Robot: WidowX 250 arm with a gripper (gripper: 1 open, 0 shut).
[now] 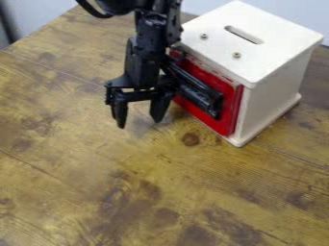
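Note:
A white wooden box (267,77) with a slot in its top stands at the right of the camera view, its red front panel (222,120) facing the lower left. A black handle bar (197,90) lies against that panel. My black gripper (140,108) hangs just left of the panel, fingers pointing down and apart, with nothing visible between them. The arm partly hides the upper left of the panel.
The wooden table (129,192) is bare in the lower and left parts of the view. A pale wall shows at the top left corner.

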